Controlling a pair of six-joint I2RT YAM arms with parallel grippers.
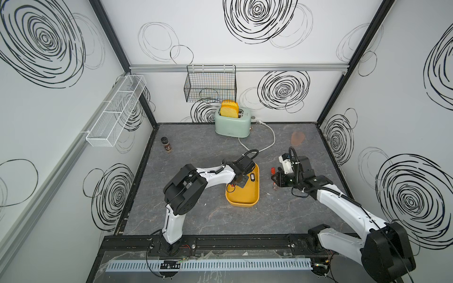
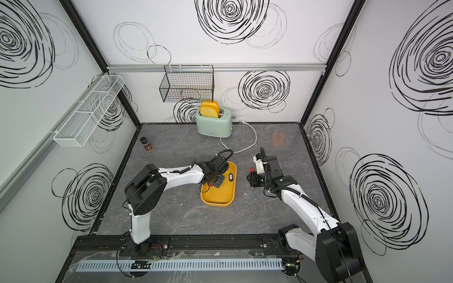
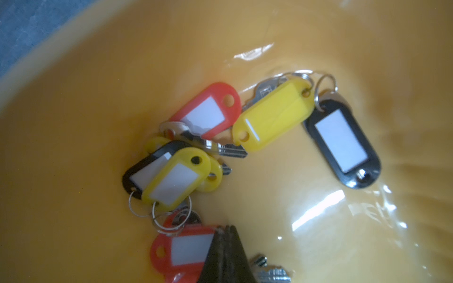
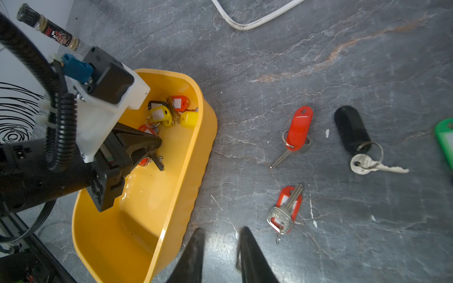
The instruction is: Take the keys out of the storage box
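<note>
Inside the yellow storage box [image 4: 136,226] lies a cluster of keys with red, yellow and black tags. In the left wrist view, a yellow tag [image 3: 276,113], a black tag [image 3: 342,143] and an upper red tag [image 3: 210,110] lie near one wall. My left gripper is down in the box, its tips close together over a lower red tag [image 3: 188,250]; whether anything is between them is unclear. Outside the box, my right gripper hangs over the table with its blurred fingers apart and no key visible between them.
Right of the box on the table lie a red-tagged key [image 4: 299,127], another red-tagged key [image 4: 283,214], a black-tagged key [image 4: 351,129] and a green tag [image 4: 446,139]. Behind stand a toaster [image 1: 232,125] and its cable. A small bottle [image 1: 165,143] is at the back left.
</note>
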